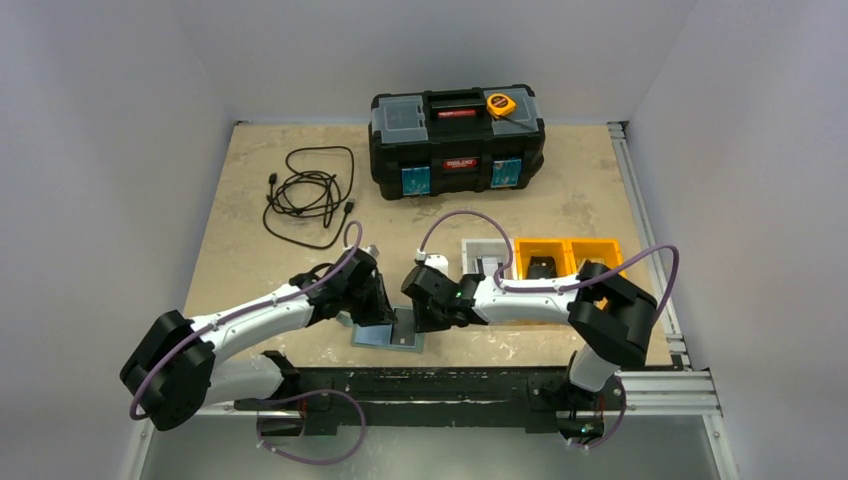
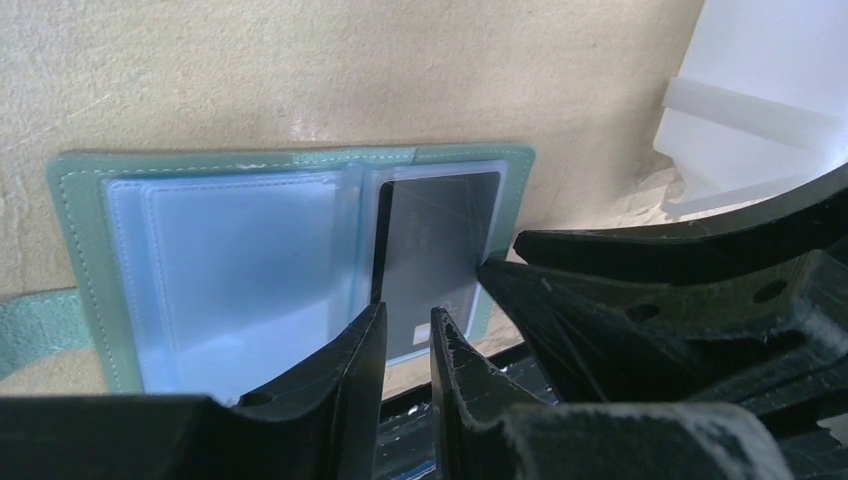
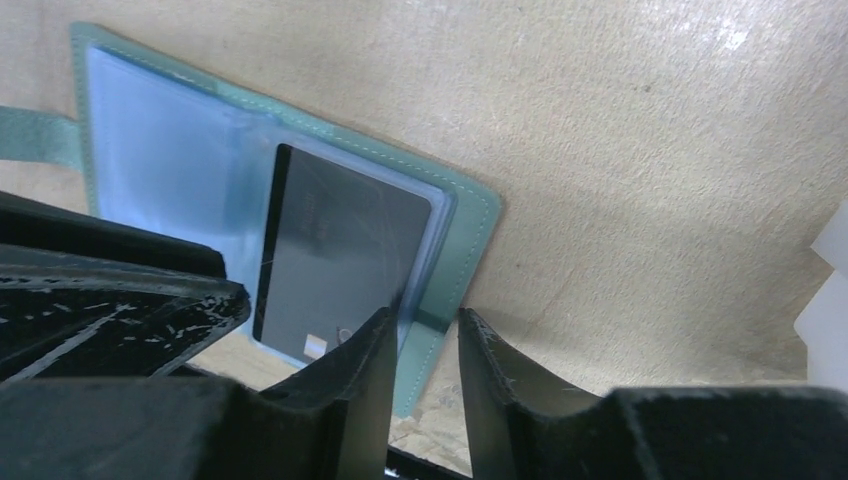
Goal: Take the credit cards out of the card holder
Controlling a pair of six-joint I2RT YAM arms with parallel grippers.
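The open card holder (image 2: 90, 290), teal-edged with clear pockets, lies flat on the table. A dark grey card sits in its right-hand pocket, also seen as a dark card (image 3: 340, 240) in the right wrist view. My left gripper hovers over the lower part of that card, its fingers a little apart with nothing held between them. At the holder's right edge, my right gripper is partly open, one fingertip on the pocket side and the other outside the border. Contact between fingertips and holder cannot be judged.
White (image 1: 471, 262) and yellow bins (image 1: 541, 248) stand to the right, beside the right arm. A black toolbox (image 1: 455, 150) with a yellow tape measure (image 1: 501, 104) is at the back. A coiled black cable (image 1: 310, 195) lies at back left. The two grippers are close together.
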